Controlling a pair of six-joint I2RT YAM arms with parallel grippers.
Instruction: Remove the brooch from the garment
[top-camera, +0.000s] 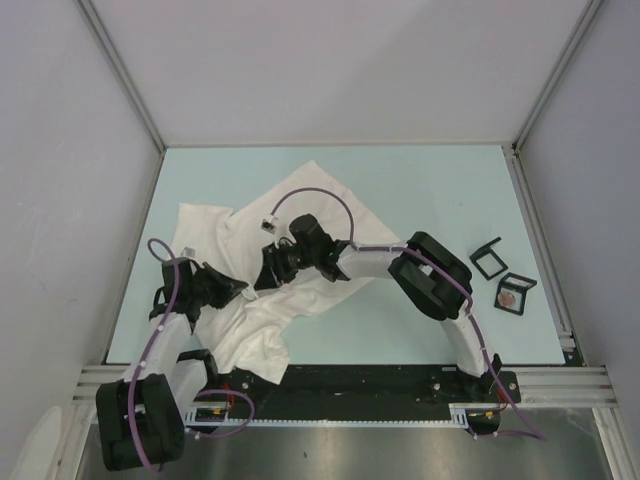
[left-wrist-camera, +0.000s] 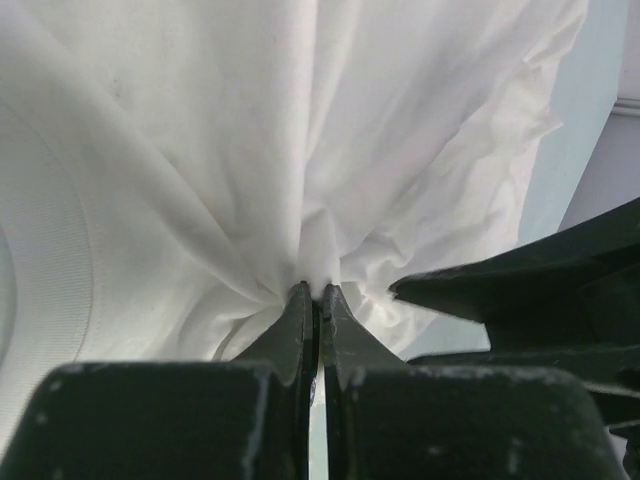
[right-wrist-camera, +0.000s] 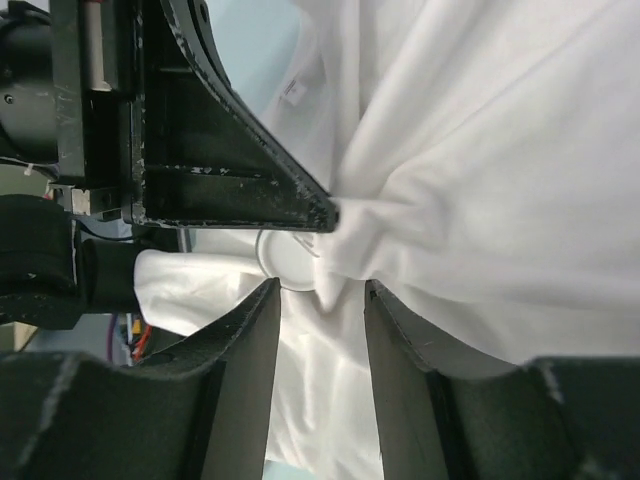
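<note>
The white garment (top-camera: 300, 190) lies rumpled across the table. My left gripper is shut on a raised fold of it at the lower centre of the left wrist view, with the cloth bunched at its fingertips. My right gripper stands open just to the right of the left one in the top view, its fingers apart beside that fold. In the right wrist view a thin curved edge of something clear or metallic shows below the left gripper's finger; I cannot tell whether it is the brooch.
Two small dark open cases (top-camera: 511, 297) lie on the right side of the table. The bare table (top-camera: 450, 190) is clear at the back right. Both arms meet over the garment's left half.
</note>
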